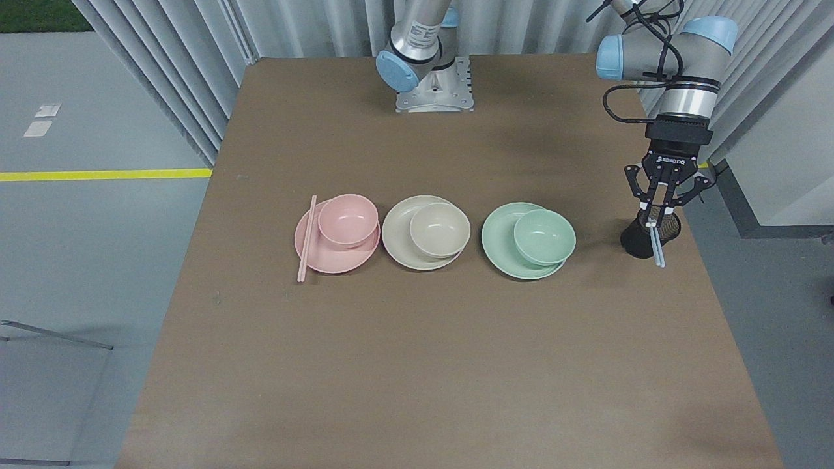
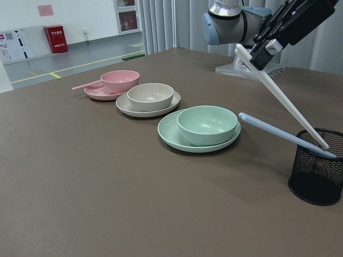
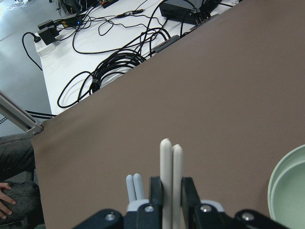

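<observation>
My gripper [image 1: 659, 204] is shut on a pair of white chopsticks [image 2: 289, 104], held at a slant with their lower ends still within the black mesh cup [image 2: 316, 179] at the table's right. Light blue chopsticks [image 1: 657, 246] rest leaning in that cup. Left of it stand a green bowl [image 1: 545, 236] on a green plate [image 1: 500, 238], a white bowl [image 1: 439, 229] on a white plate [image 1: 399, 234], and a pink bowl [image 1: 348, 219] on a pink plate [image 1: 336, 262]. Pink chopsticks [image 1: 307, 238] lie across the pink plate's left side.
My own arm [image 1: 414, 47] stands at the back of the table [image 1: 445, 352]. The front of the table is clear. Cables [image 3: 114, 62] lie on a white surface beyond the table edge in the wrist view.
</observation>
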